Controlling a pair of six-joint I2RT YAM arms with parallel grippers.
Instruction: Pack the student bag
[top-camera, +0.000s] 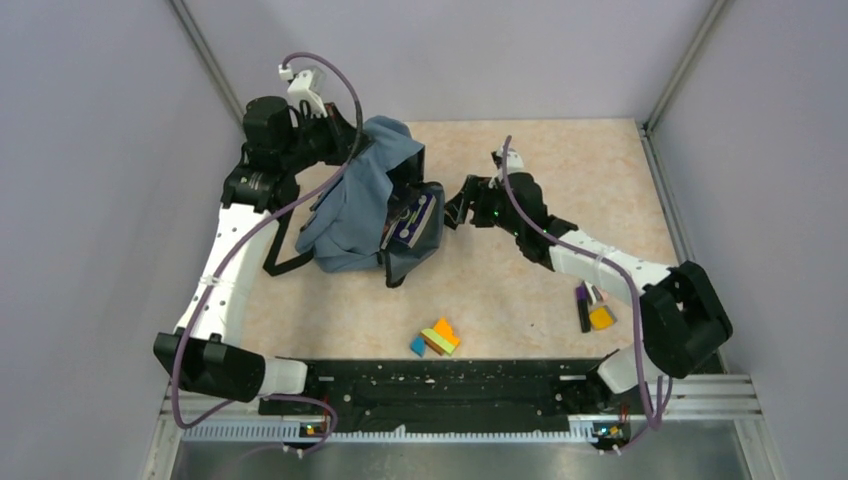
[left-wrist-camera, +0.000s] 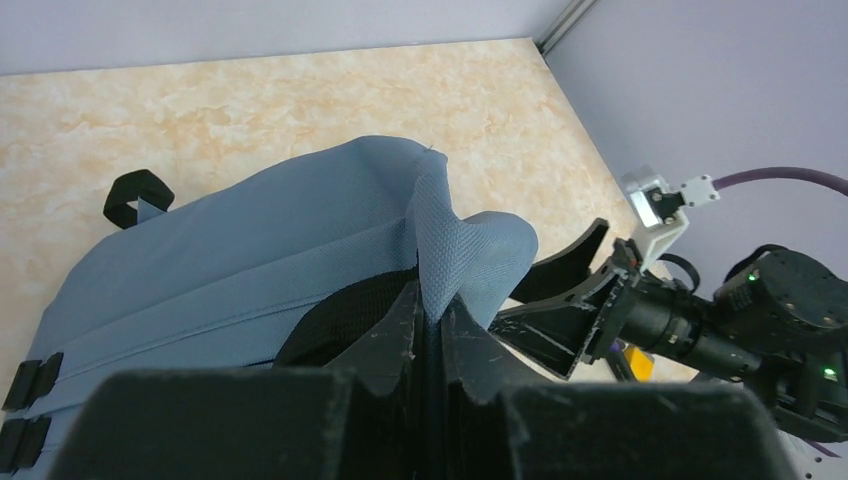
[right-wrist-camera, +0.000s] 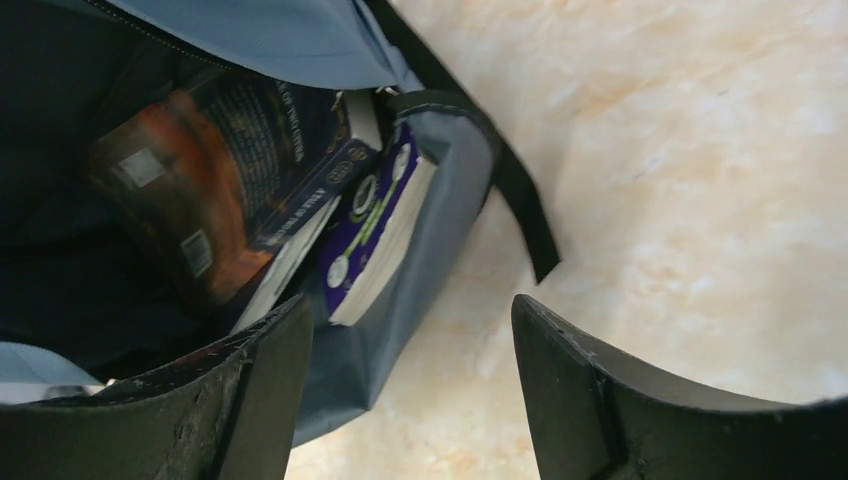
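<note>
A blue-grey bag (top-camera: 350, 220) lies on the table, its mouth facing right. My left gripper is shut on the upper edge of its opening and holds that fabric raised. Inside are a purple book (right-wrist-camera: 372, 225) against the lower flap and a dark book with an orange cover (right-wrist-camera: 225, 165) beside it; the purple book (top-camera: 413, 222) also shows from the top. Open and empty, my right gripper hovers just right of the bag's mouth. A black strap (right-wrist-camera: 522, 205) hangs out of the bag past the lower flap.
Orange, green and blue blocks (top-camera: 437, 338) lie near the front edge of the table (top-camera: 500, 320). At the right, a black marker (top-camera: 583, 312) and a yellow piece (top-camera: 602, 318) lie partly beneath my right arm. The back right is clear.
</note>
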